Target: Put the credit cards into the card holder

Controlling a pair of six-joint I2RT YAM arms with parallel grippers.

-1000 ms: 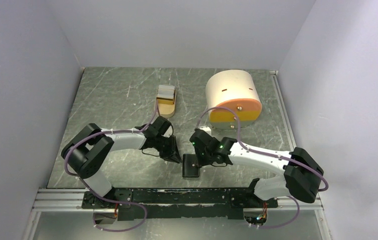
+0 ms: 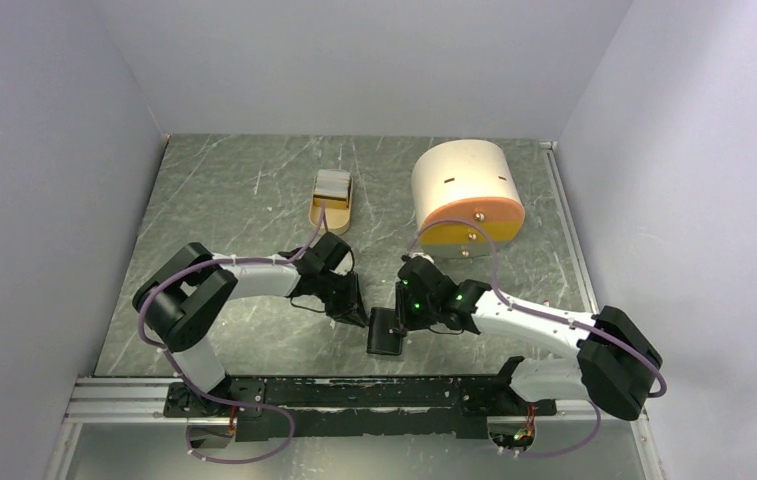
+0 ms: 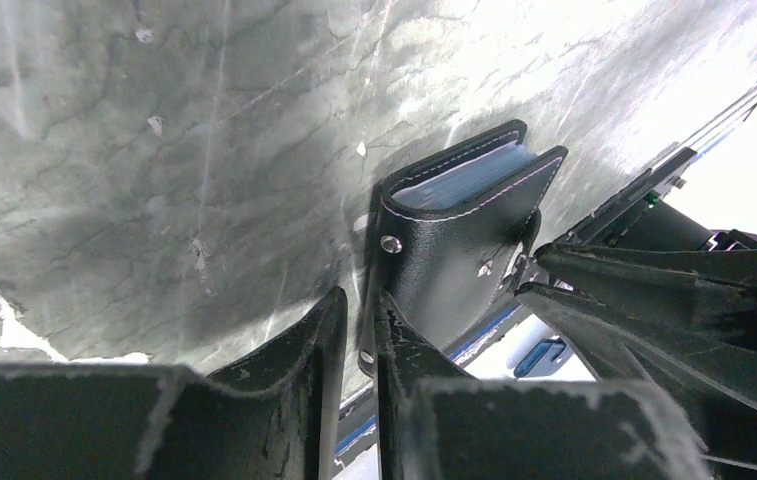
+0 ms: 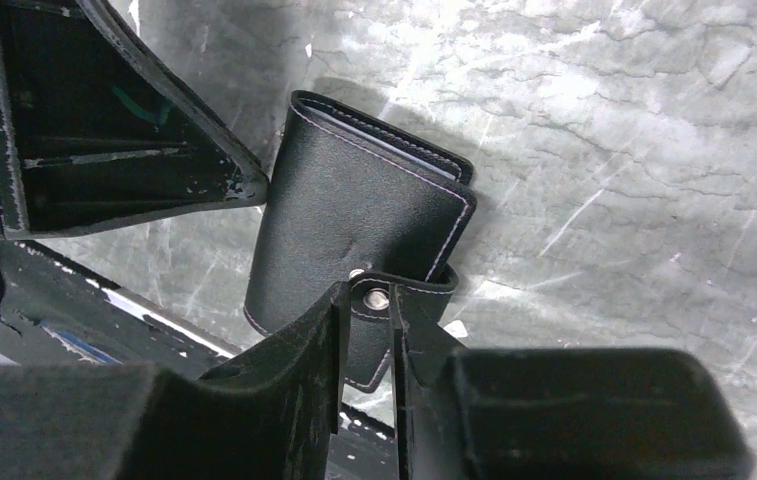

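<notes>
A black stitched leather card holder [image 2: 382, 338] lies at the front centre of the table, clear sleeves showing at its edge [image 3: 459, 180]. My left gripper has its fingertips close together at the holder's snap side; whether anything is between them is unclear. My right gripper stands at the strap with a snap [image 4: 376, 298], fingertips slightly apart over it; whether they grip it is hidden. A stack of cards [image 2: 332, 184] sits in a beige tray [image 2: 330, 218] at the back centre.
A cream drum-shaped box [image 2: 464, 180] with orange and yellow front stands at the back right. The table is clear at the left and far back. Walls bound it on three sides.
Both grippers have moved slightly right in the top view, the right one more. The card holder has shifted very slightly right.
</notes>
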